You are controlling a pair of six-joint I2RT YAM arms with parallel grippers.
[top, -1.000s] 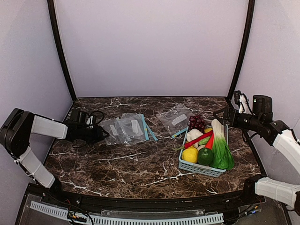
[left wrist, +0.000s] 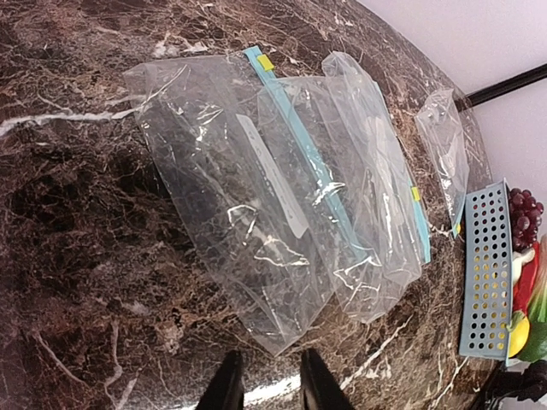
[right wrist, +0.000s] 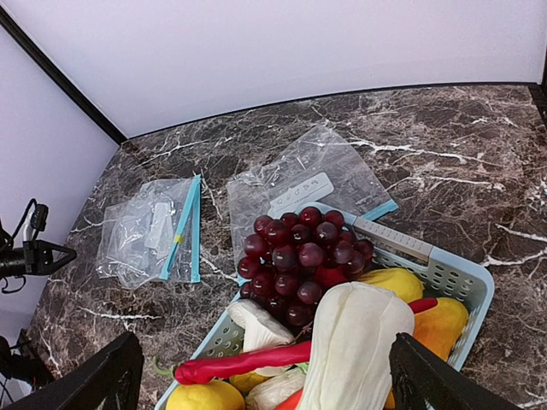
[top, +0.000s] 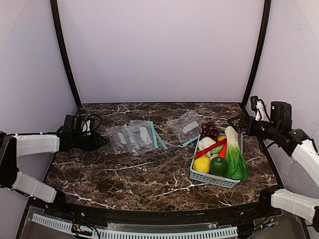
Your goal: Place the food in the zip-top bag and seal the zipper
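Clear zip bags with blue zippers (top: 137, 137) lie overlapping flat on the left-middle of the marble table; in the left wrist view they (left wrist: 222, 196) fill the middle, with yellow sliders. Another bag (top: 184, 127) lies behind the food basket (top: 214, 180), which holds grapes (top: 209, 129), leek (top: 237, 164), lemon (top: 201, 165), avocado (top: 219, 166), peppers and more. My left gripper (top: 99, 141) hangs left of the bags, its fingertips part open (left wrist: 265, 384), empty. My right gripper (top: 239, 122) is open above the basket's back, nothing between its fingers.
The table's front middle (top: 134, 184) is bare. Walls with dark edge strips stand at back and both sides, close beside each arm. The basket takes up the right side.
My left gripper has drawn back to the left, away from the bags. The right arm has barely moved, and the bags and food look unchanged.
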